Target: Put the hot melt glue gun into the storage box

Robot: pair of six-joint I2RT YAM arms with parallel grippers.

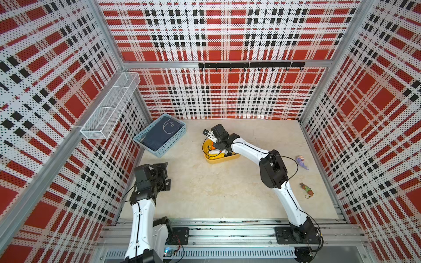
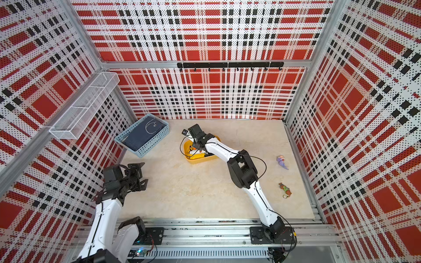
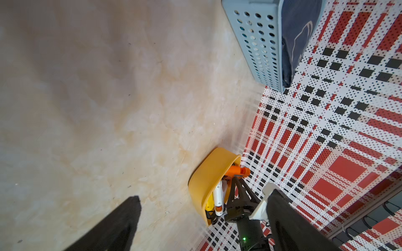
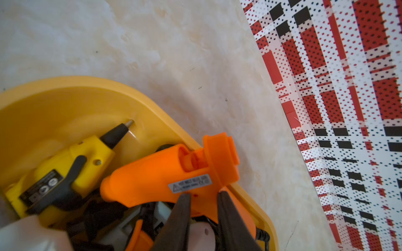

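The orange glue gun (image 4: pixel 155 173) lies on top of the tools in the yellow box (image 4: pixel 125 90). Its rounded end points inward, while its flared ring end rests over the box's rim. My right gripper is above the box with its fingers (image 4: pixel 182 217) part open. Some of the gun's lower orange part shows between and beyond the fingertips; no firm hold on it is visible. From the top left view, the right hand hides much of the box. My left gripper (image 1: pixel 168 175) stands open and empty over the table's left side.
A yellow tool (image 4: pixel 62 175) and several dark and grey items share the box. A blue basket (image 1: pixel 172 144) holding dark cloth stands at the back left. Two small toys, one purple (image 1: pixel 302 163) and one green-brown (image 1: pixel 307 189), lie at the right. The table's middle front is free.
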